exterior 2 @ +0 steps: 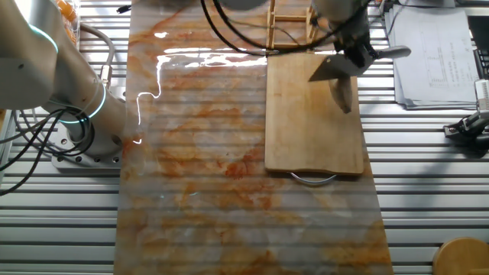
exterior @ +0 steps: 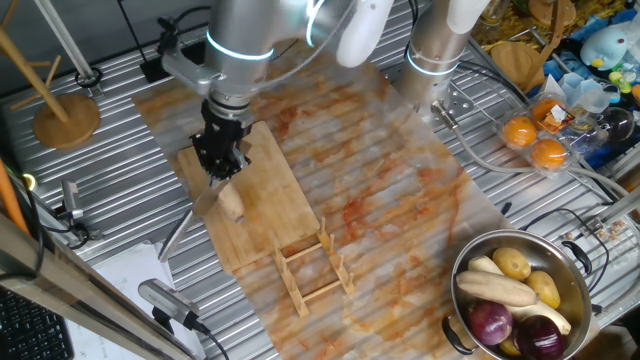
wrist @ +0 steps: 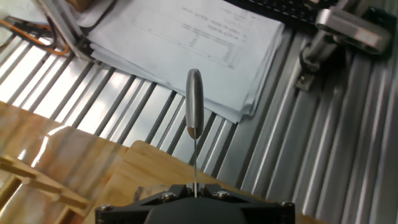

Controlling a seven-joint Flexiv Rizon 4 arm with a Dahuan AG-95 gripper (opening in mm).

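My gripper (exterior: 222, 170) is shut on a knife, above the wooden cutting board (exterior: 262, 215). The knife's grey handle (wrist: 194, 102) points away from the fingers in the wrist view, its blade seen edge-on as a thin line. In exterior view 1 the broad blade (exterior: 208, 198) stands right beside a pale, elongated vegetable (exterior: 231, 203) on the board. Exterior view 2 shows the knife handle (exterior 2: 393, 52) reaching past the board's edge, with the vegetable (exterior 2: 342, 95) partly behind the blade. Whether the blade touches it, I cannot tell.
A small wooden rack (exterior: 313, 270) adjoins the board's near end. At the lower right stands a metal pot (exterior: 463, 262) of potatoes, purple onions and long pale vegetables. Papers (wrist: 186, 37) and a clamp-like metal device (exterior: 168, 300) lie beyond the board. The marbled mat's middle is clear.
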